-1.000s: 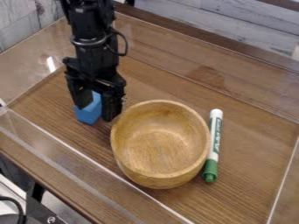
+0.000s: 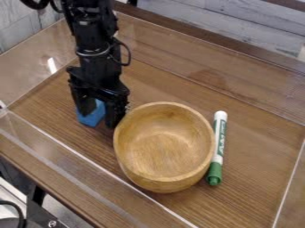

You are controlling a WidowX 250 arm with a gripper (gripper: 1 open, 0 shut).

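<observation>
The black robot arm reaches down from the top left to my gripper (image 2: 100, 101), which is open and hovers low over a small blue object (image 2: 89, 117) on the wooden table. The gripper's fingers straddle or overlap that object; whether they touch it I cannot tell. A large tan wooden bowl (image 2: 165, 151) sits just right of the gripper.
A green and white cylinder, like a marker (image 2: 217, 147), lies right of the bowl. The table (image 2: 215, 53) is clear at the back and right. Its front edge runs along the lower left, with a dark cable below.
The gripper has shifted down and very slightly right over the blue object, which is now more covered. The bowl and green cylinder look unmoved.
</observation>
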